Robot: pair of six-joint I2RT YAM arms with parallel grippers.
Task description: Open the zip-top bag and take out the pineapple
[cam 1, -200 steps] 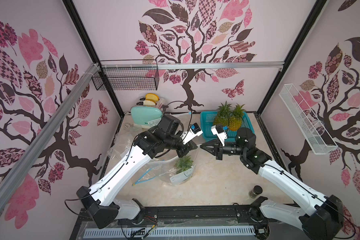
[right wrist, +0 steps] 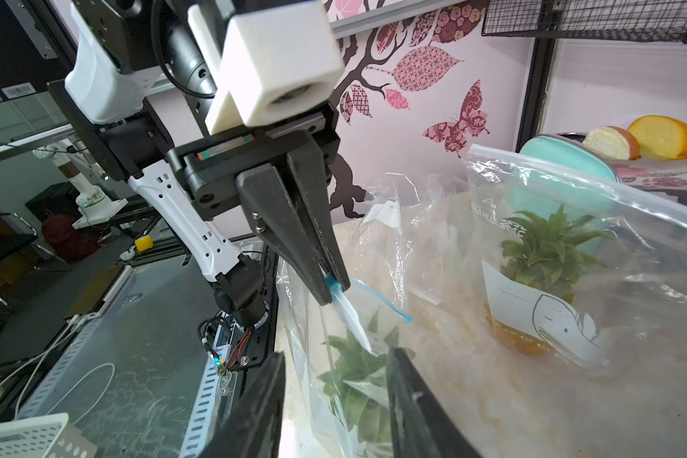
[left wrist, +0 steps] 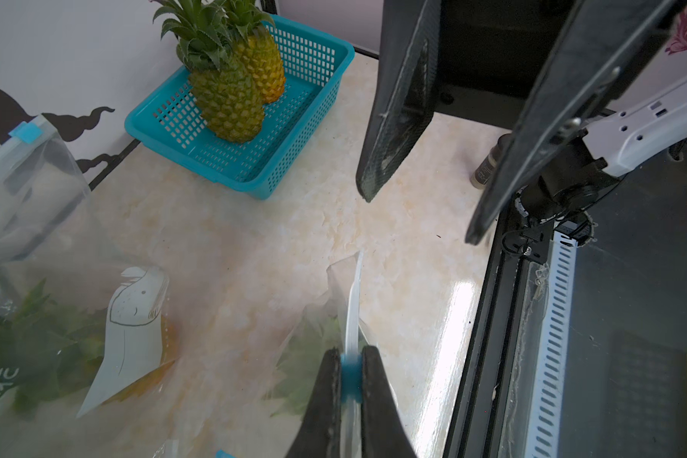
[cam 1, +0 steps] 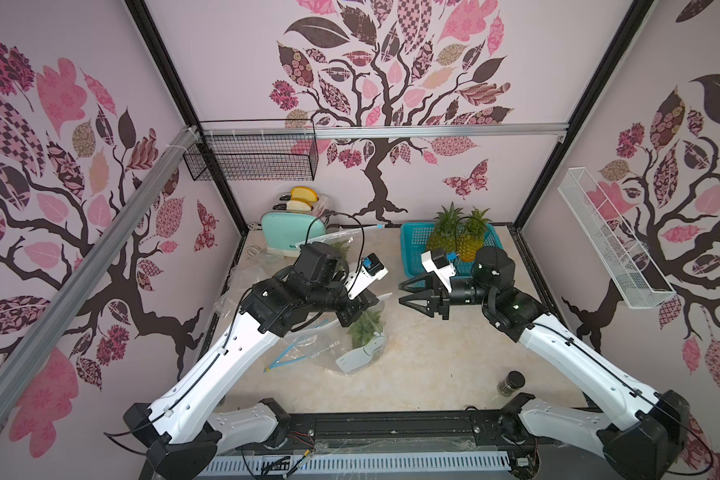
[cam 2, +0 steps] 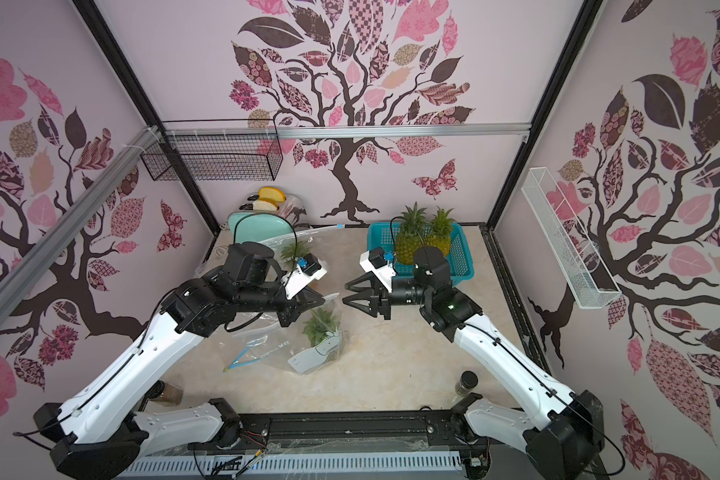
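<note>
A clear zip top bag point(cam 1: 300, 352) with a green-leaved pineapple point(cam 1: 366, 328) inside stands on the table at centre-left. My left gripper is shut on this bag's top edge, with light blue zip between its fingers. A short white corner of the edge point(right wrist: 349, 316) sticks out past those fingers, free. To the right, my right gripper point(cam 1: 402, 293) stands open, its fingers pointing at the left gripper with nothing between them. In the right wrist view, the pineapple's leaves point(right wrist: 362, 366) show through the plastic behind the right gripper. Whether the bag's mouth is unsealed is unclear.
Behind is a second bag point(right wrist: 633, 229) holding another pineapple point(right wrist: 553, 255). At the back right stands a blue basket point(left wrist: 259, 179) with two pineapples point(left wrist: 225, 99). A small jar point(cam 1: 511, 383) is near the front right. The table's right-hand middle is clear.
A second ago the right gripper was shut at the bag's corner. It is now open. The left gripper shifted left, keeping hold of the bag.
</note>
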